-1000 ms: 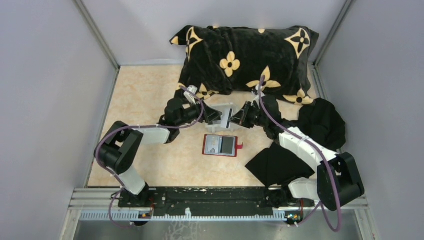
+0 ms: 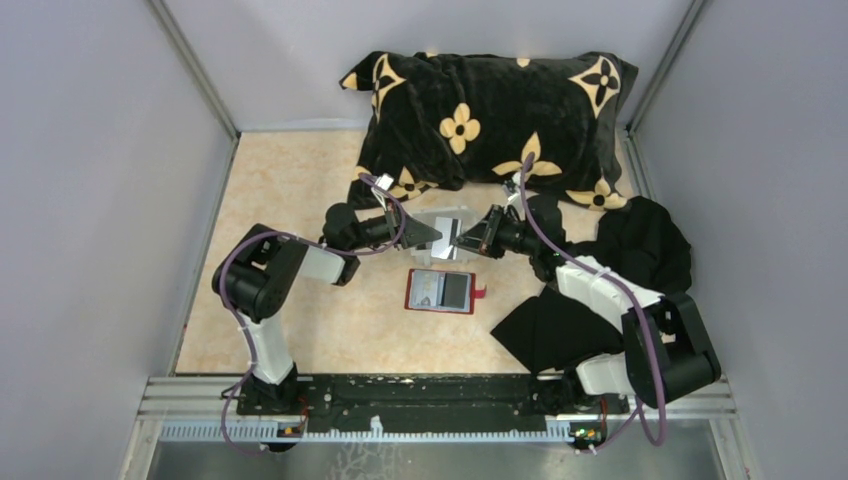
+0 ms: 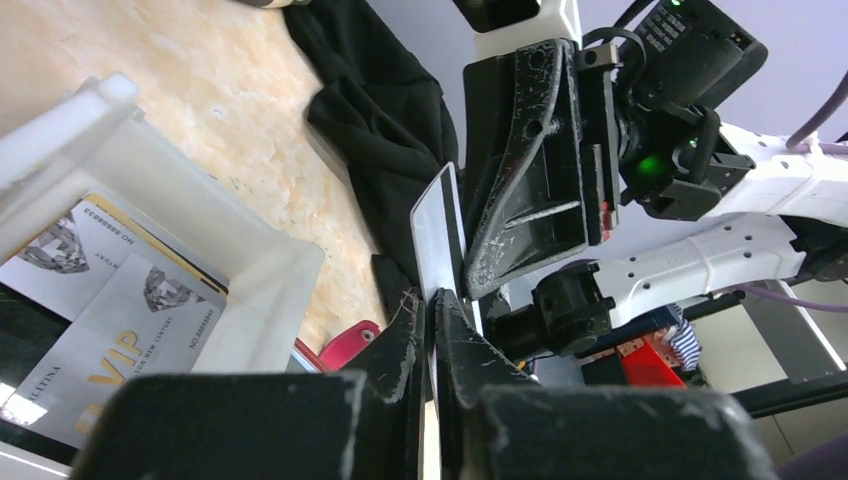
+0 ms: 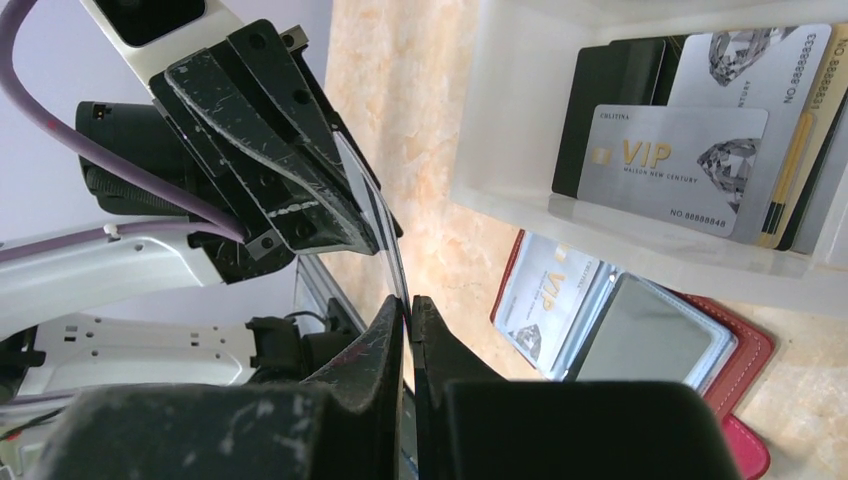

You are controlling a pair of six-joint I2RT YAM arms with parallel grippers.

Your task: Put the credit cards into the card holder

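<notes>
A white card with a dark stripe (image 2: 446,241) is held flat between my two grippers, above the tray. From the left, my left gripper (image 2: 436,237) is shut on it; its fingertips pinch the card (image 3: 436,235) in the left wrist view. At the opposite edge, my right gripper (image 2: 461,240) is also shut, with the thin card (image 4: 365,192) between its fingertips in the right wrist view. The red card holder (image 2: 409,291) lies open in front of the tray. A silver VIP card (image 4: 545,300) shows in its left side; the right side (image 4: 650,335) looks grey.
A white translucent tray (image 4: 510,100) under the grippers contains several silver, gold and dark cards (image 4: 670,170). Black cloth (image 2: 560,330) covers the table at the right, and a patterned cushion (image 2: 490,110) fills the back. Bare table (image 2: 330,320) lies at the front left.
My left gripper has moved toward the front and come onto the card. The card and my right gripper have shifted slightly left. The holder has stayed put.
</notes>
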